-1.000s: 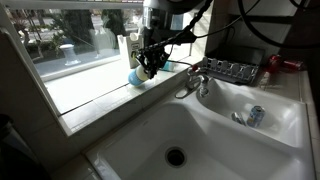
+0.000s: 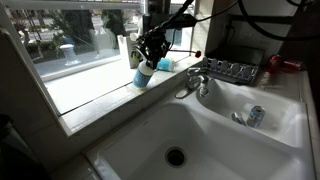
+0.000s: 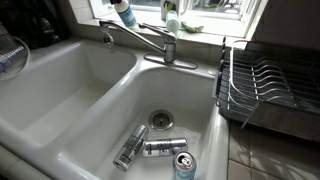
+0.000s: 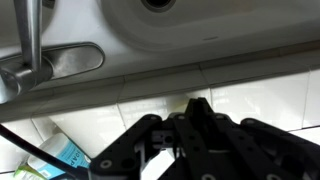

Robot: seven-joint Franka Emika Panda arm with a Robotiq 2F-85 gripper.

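My gripper point(image 2: 152, 47) is above the window sill in exterior view 1, shut on a white and blue bottle point(image 2: 143, 75). The bottle leans, its lower end close to the sill; whether it touches is unclear. Exterior view 2 shows the same tilted bottle point(image 3: 125, 13) at the top edge, with the gripper out of frame. In the wrist view, dark gripper fingers point(image 4: 205, 125) cover most of what lies between them, and a pale patch shows below.
Another bottle point(image 3: 172, 20) stands on the sill. The faucet point(image 3: 168, 45) rises behind the double sink point(image 2: 195, 150). Several cans point(image 3: 165, 147) lie in one basin. A dish rack point(image 3: 265, 85) stands beside it. The other basin looks empty.
The gripper and the bottle have moved slightly right in exterior view 1. More of the bottle shows below the gripper, and it leans differently. The sink and cans look unchanged.
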